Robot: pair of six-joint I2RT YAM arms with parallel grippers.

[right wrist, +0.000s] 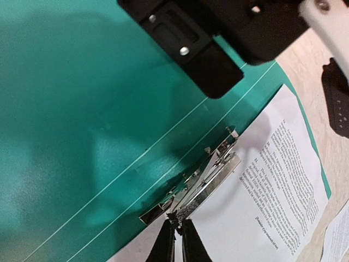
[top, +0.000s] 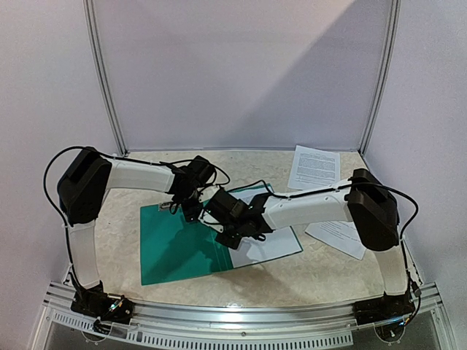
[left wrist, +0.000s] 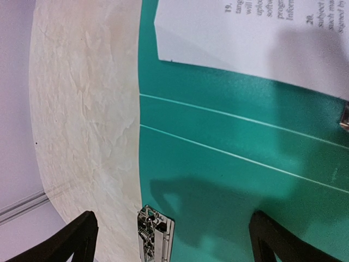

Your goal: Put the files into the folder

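A green folder [top: 175, 248] lies open on the table. Along its right half rests a white printed sheet [right wrist: 272, 191], with a metal clip [right wrist: 210, 172] at the sheet's edge near the spine. The fingertips of my right gripper are together at the clip's near end; whether they pinch any of it is unclear. My left gripper stands open over the folder's left half, nothing between its fingers. Another metal clip [left wrist: 155, 234] shows below it, by the folder's far edge.
Outside the folder, one printed sheet [top: 314, 169] lies at the back right and another sheet [top: 339, 237] lies right of the folder, partly under the right arm. Both grippers are close together above the spine. The table's front strip [top: 292, 288] is clear.
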